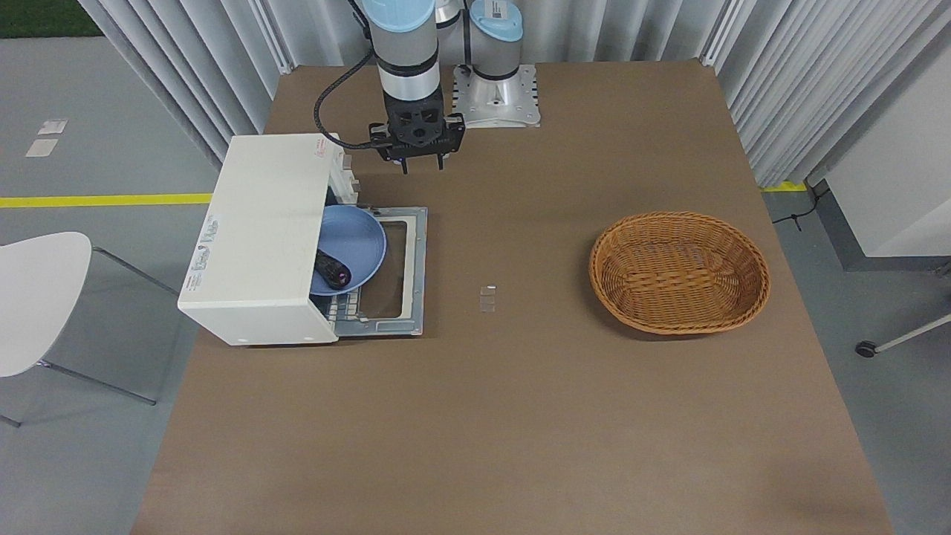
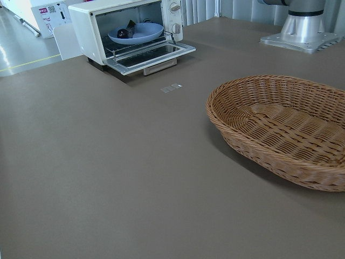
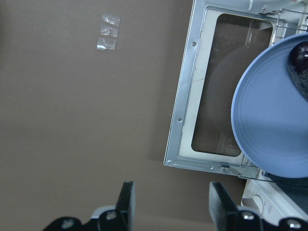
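Note:
A white toaster oven (image 1: 247, 232) lies on the table with its glass door (image 3: 184, 96) folded down. A blue plate (image 1: 354, 236) rests on the pulled-out rack, partly inside, holding a dark eggplant-like object (image 1: 330, 268) near the opening. My gripper (image 1: 423, 165) hangs above the table behind and above the plate, open with nothing between its fingers. An oval wicker basket (image 1: 679, 272) stands empty on the right of the table in the front view, and large in the left view (image 2: 280, 129).
The brown table (image 1: 499, 428) is clear in the middle and front. Small clear tape pieces (image 1: 487, 299) lie between oven and basket. The robot's metal base plate (image 1: 495, 107) is at the back, with curtains behind.

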